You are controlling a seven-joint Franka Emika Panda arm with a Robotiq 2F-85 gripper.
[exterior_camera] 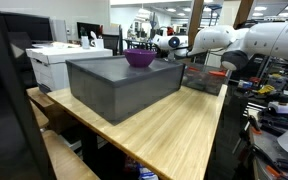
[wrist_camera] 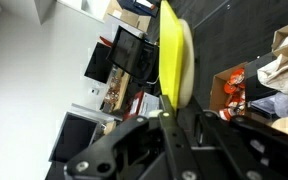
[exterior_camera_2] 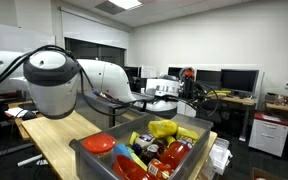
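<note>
A yellow object with a paler, tan side [wrist_camera: 171, 55] rises from between the fingers of my gripper in the wrist view; the fingers are shut on it. What it is I cannot tell. At the far end of the outstretched arm, the gripper [exterior_camera: 166, 45] is small in exterior view 1, above the far end of the long grey box. A purple bowl [exterior_camera: 140, 58] rests on top of that box. In exterior view 2 the gripper end [exterior_camera_2: 190, 90] is up beyond the open bin, and the held object is too small to make out.
The open grey bin [exterior_camera_2: 196, 150] holds a red bowl [exterior_camera_2: 98, 143], a yellow item [exterior_camera_2: 163, 128] and several colourful pieces. The wooden table [exterior_camera: 164, 135] has a bare stretch in front of the long box. Desks with monitors [exterior_camera_2: 239, 79] stand behind.
</note>
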